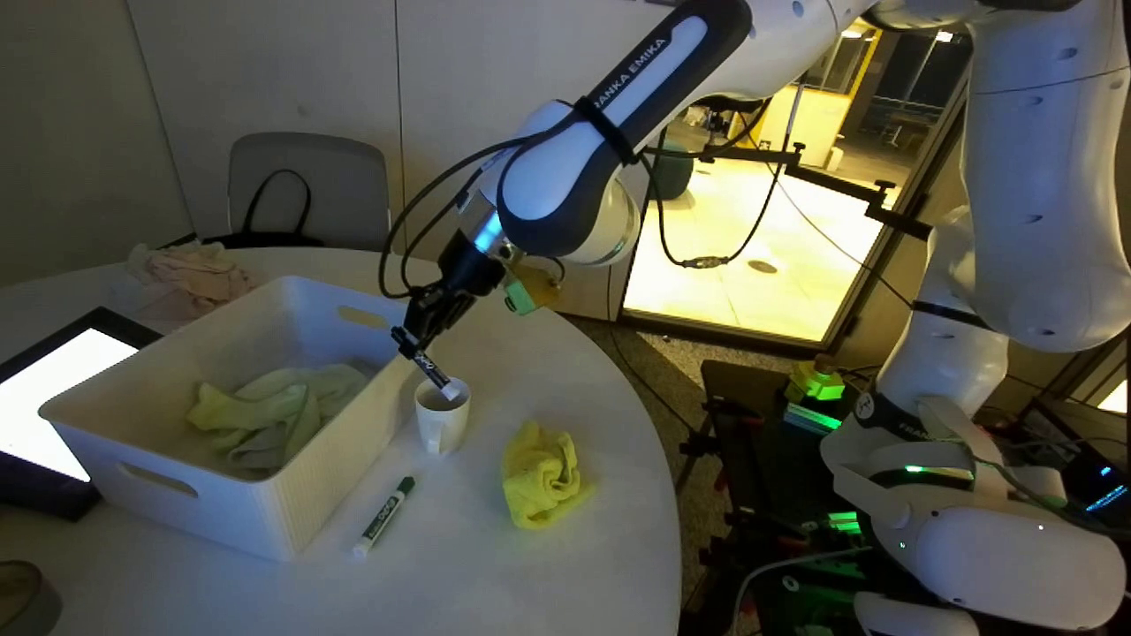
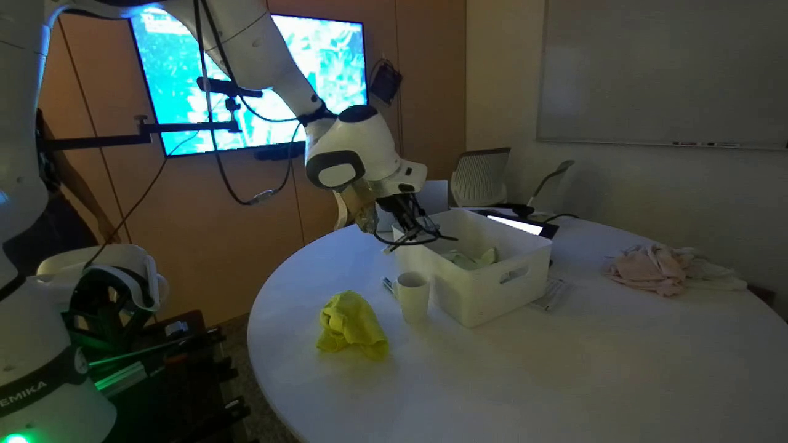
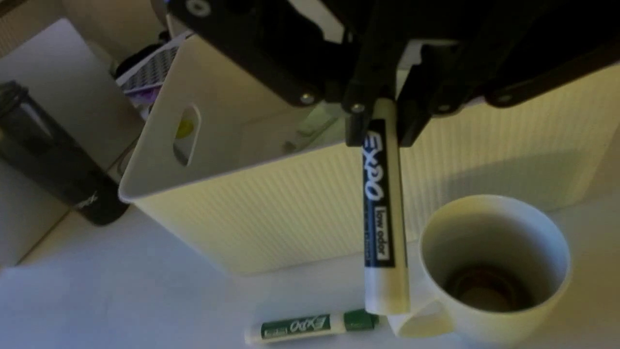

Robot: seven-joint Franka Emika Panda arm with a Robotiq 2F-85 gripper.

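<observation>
My gripper is shut on a black-labelled Expo marker (image 3: 384, 215), gripping it near one end while the white end points away from the fingers. In the first exterior view the held marker (image 1: 431, 370) slants downward, its white end appearing over the mouth of a white mug (image 1: 440, 422). From the wrist the marker's tip shows beside the mug (image 3: 505, 325), left of its rim and near the handle; it is not inside. A second, green Expo marker (image 1: 383, 516) lies on the table. In the second exterior view the gripper (image 2: 414, 232) hangs by the white bin.
The white bin (image 1: 350, 466) with cloths (image 1: 281, 408) inside stands right beside the mug. A crumpled yellow cloth (image 1: 541, 477) rests toward the table's edge. A lit tablet (image 1: 53, 392) and a dark bottle (image 3: 64, 157) are nearby. The table front is clear.
</observation>
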